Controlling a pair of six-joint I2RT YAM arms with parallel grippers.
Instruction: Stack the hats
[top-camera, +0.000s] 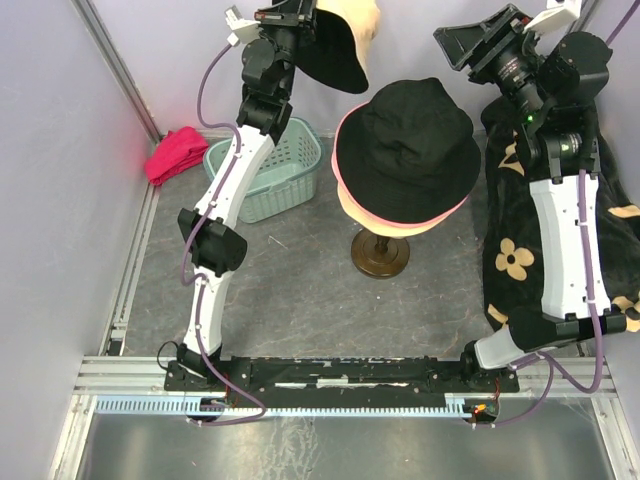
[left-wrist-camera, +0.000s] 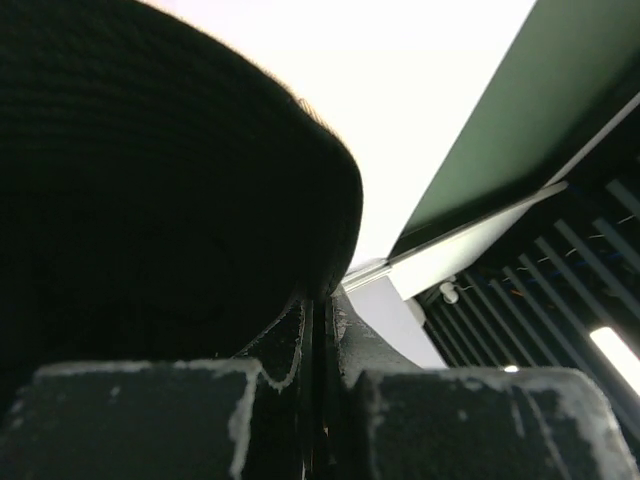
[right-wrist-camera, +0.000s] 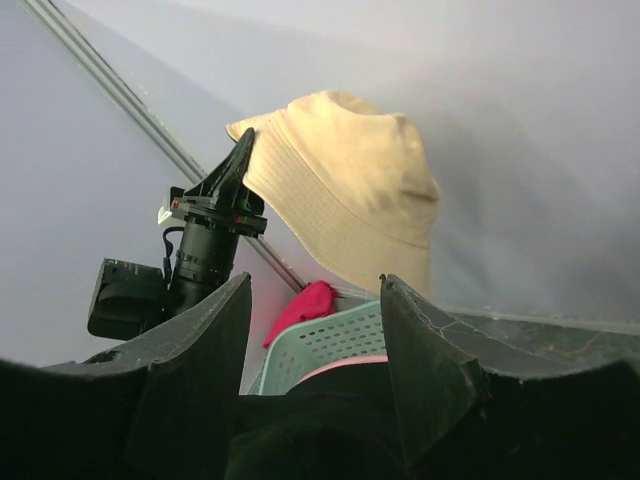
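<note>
On a round brown stand (top-camera: 381, 254) sits a stack of hats, a black hat (top-camera: 415, 140) on top with pink and cream brims showing beneath it. At the top left of the top view my left gripper (top-camera: 300, 15) is shut on the brim of a cream hat (top-camera: 352, 22) with a black underside. That hat (right-wrist-camera: 335, 180) hangs in the air in the right wrist view, and its dark side (left-wrist-camera: 150, 200) fills much of the left wrist view. My right gripper (top-camera: 462, 45) stands open and empty, up and to the right of the stack.
Behind and left of the stand is an empty-looking green basket (top-camera: 285, 170), with a folded red cloth (top-camera: 177, 154) beside it. A black cloth with tan flowers (top-camera: 512, 258) lies at the right. Grey floor lies clear in front of the stand.
</note>
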